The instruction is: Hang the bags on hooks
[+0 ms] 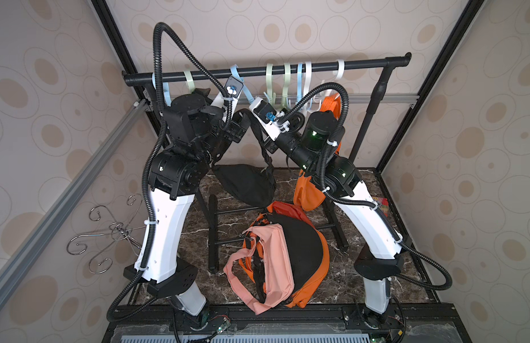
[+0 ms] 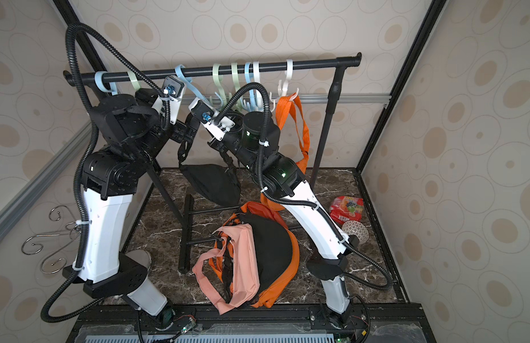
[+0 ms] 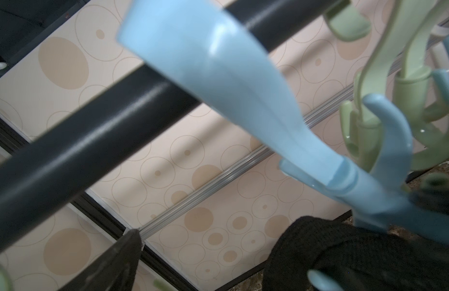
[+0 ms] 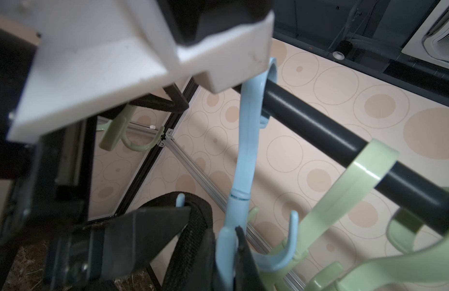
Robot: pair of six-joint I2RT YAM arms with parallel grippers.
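Note:
The black bag (image 1: pixel 244 185) hangs below the rail between my arms, clear of the floor. Its black strap (image 3: pixel 331 247) rises to a light-blue hook (image 3: pixel 263 106) that sits tilted on the rail. In the right wrist view one blue prong tip pokes up beside the strap (image 4: pixel 195 213); whether the strap rests fully in that prong cannot be told. My right gripper is shut on another prong of this blue hook (image 4: pixel 248 140). My left gripper (image 1: pixel 239 127) stands open at the strap, one dark finger (image 3: pixel 115 264) showing apart from it.
The black rail (image 1: pixel 362 64) carries several more hooks, with green hooks (image 4: pixel 350 189) close on the right. An orange bag (image 1: pixel 309 191) hangs farther right. Pink (image 1: pixel 276 263) and orange-black bags (image 1: pixel 302 245) lie on the floor. A metal hook rack (image 1: pixel 119 230) is at left.

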